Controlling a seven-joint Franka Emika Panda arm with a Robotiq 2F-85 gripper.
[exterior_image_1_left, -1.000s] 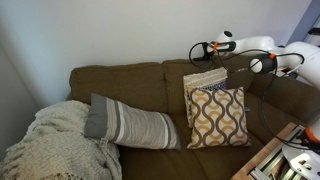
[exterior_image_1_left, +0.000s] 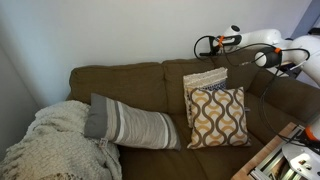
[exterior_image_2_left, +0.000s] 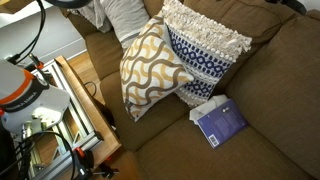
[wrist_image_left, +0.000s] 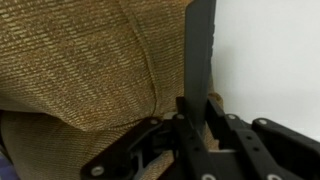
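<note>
A long black object (wrist_image_left: 199, 50), flat and narrow, stands out from my gripper, which is shut on it. What it is exactly cannot be told. In exterior view 1 my gripper (exterior_image_1_left: 208, 47) is up at the top of the couch's backrest, close to the white wall, and the held object is too small to make out there. Brown couch fabric (wrist_image_left: 100, 60) fills the left of the wrist view, with the wall (wrist_image_left: 275, 60) on the right.
On the brown couch (exterior_image_1_left: 120, 82) are a grey striped pillow (exterior_image_1_left: 140, 125), a wavy-patterned pillow (exterior_image_1_left: 217, 117), a fringed blue-white pillow (exterior_image_2_left: 200, 50) and a cream blanket (exterior_image_1_left: 60, 145). A purple book (exterior_image_2_left: 221, 122) lies on the seat. A wooden table edge (exterior_image_2_left: 88, 105) borders the base.
The arm's end has shifted slightly to the right along the top of the backrest. The pillows and blanket stay where they were.
</note>
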